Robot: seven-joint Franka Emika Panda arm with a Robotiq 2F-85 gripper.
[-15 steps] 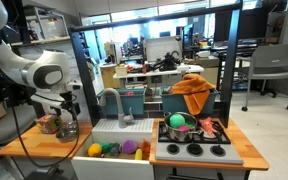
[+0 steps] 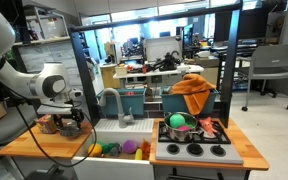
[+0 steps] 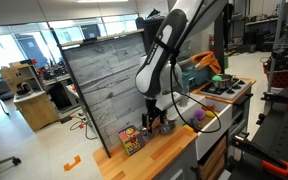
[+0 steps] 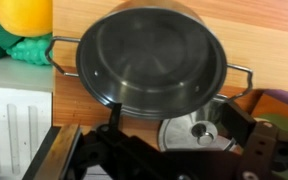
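Note:
A dark-lined metal pot (image 4: 154, 60) with a handle on each side fills the upper middle of the wrist view, its inside empty. My gripper stands open at the pot's near rim, one finger to each side. Whether the fingers touch the rim I cannot tell. Below the rim lies a silver lid (image 4: 189, 133) with a round knob, partly covered by the gripper. From the side, the gripper (image 2: 67, 107) is low over the pot (image 2: 70, 129) on the wooden counter's left part.
A box (image 3: 132, 140) stands beside the pot. Right of the pot is the sink with its faucet (image 2: 121, 105) and a basin of colourful toy food (image 2: 129, 148). Farther right, another pot (image 2: 181, 124) sits on the stove (image 2: 197, 150).
The arm has come down from above the counter, bringing the open gripper close to the pot. The pot shows no clear movement.

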